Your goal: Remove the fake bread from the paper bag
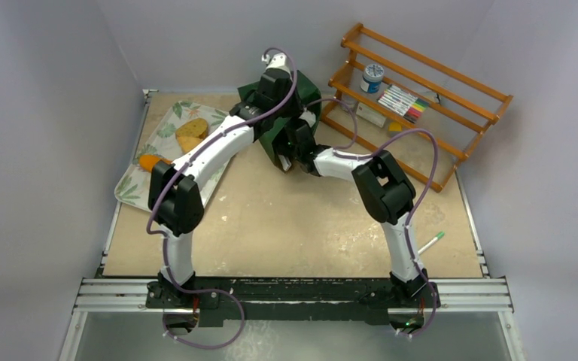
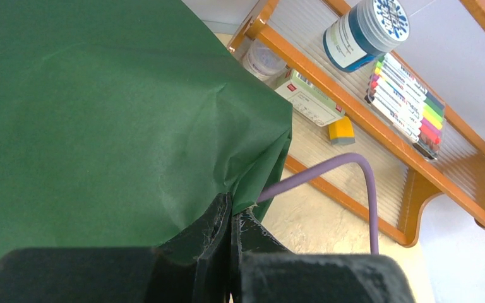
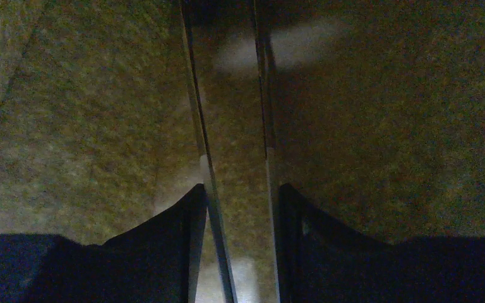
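A green paper bag (image 1: 272,143) stands at the back centre. At its top, my left gripper is shut on the bag's edge, whose crumpled green paper fills much of the left wrist view. My right gripper is open inside the bag, over a dim brownish interior with pale patches; I see no bread clearly between its fingers. Bread-like pieces (image 1: 192,129) and an orange piece (image 1: 153,162) lie on a leaf-patterned tray (image 1: 129,192) at the left.
A wooden rack (image 1: 451,150) at the back right holds a jar (image 1: 372,79), markers (image 1: 401,102) and boxes. A green-capped marker (image 1: 430,243) lies at the front right. The front middle of the table is clear.
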